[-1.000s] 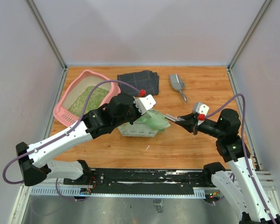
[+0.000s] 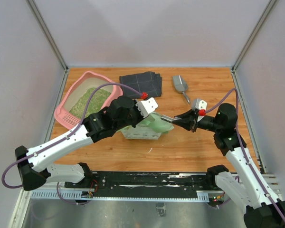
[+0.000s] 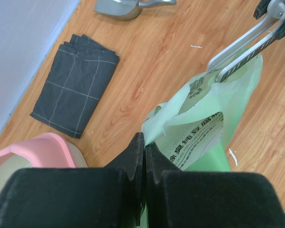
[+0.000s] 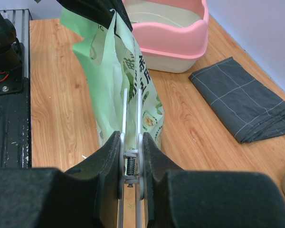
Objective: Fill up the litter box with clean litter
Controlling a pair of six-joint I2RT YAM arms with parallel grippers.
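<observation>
A green litter bag [image 2: 159,124] with printed panels stands at the middle of the table. My left gripper is shut on the bag's gathered top corner; the thin film shows at its fingertips. My right gripper is shut on a spring-loaded metal clip [image 4: 131,154]. In the left wrist view the clip's blades [image 3: 244,59] are slightly apart, reaching the bag's upper edge at the side away from my left gripper. Whether that film is cut there I cannot tell. The pink-rimmed litter box [image 2: 61,114], at the left, has green litter [image 2: 91,102] inside.
A folded dark checked cloth [image 2: 141,84] lies behind the bag. A grey scoop [image 2: 180,84] rests to its right. Small pale scraps are on the wood in front of the bag. The table's right front is clear.
My right gripper has moved left with the clip, bringing the blades from beside the bag onto its edge. The left arm and the bag's base have stayed put.
</observation>
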